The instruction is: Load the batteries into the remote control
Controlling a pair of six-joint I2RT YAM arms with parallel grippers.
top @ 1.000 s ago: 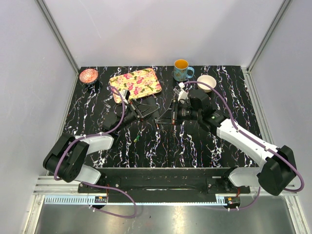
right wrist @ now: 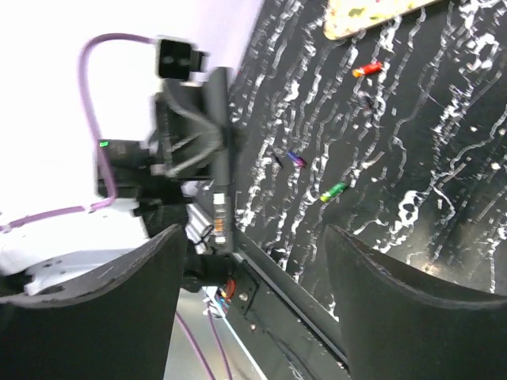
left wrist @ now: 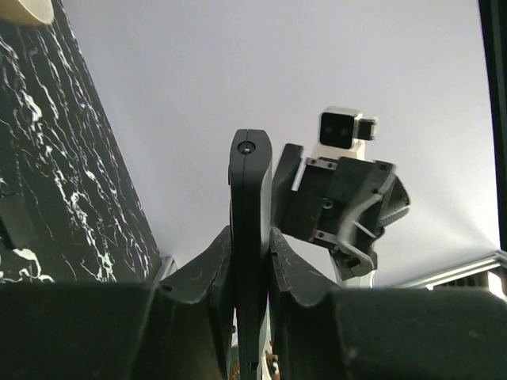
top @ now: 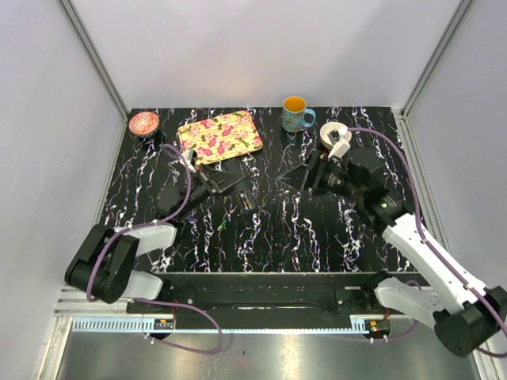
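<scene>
The black remote control (left wrist: 250,198) is gripped edge-on by my left gripper, held above the table. Its open battery compartment (right wrist: 220,222) faces the right wrist view, and something metallic and orange shows in it; a count is not clear. To the right of the remote, my right gripper (top: 287,180) stands apart from it. In its wrist view the two fingers (right wrist: 348,261) are parted, with nothing between them. Loose batteries lie on the dark table: a red one (right wrist: 367,69), a green one (right wrist: 333,191) and a blue-purple one (right wrist: 296,159).
A floral tray (top: 220,136) lies at the back, with a blue mug (top: 293,120) to its right and a patterned red bowl (top: 144,123) to its left. Behind the right gripper is a white bowl (top: 327,131). The front-right table area is clear.
My right gripper has drawn away from the remote, moving right. My left gripper has shifted slightly left with the remote still in it.
</scene>
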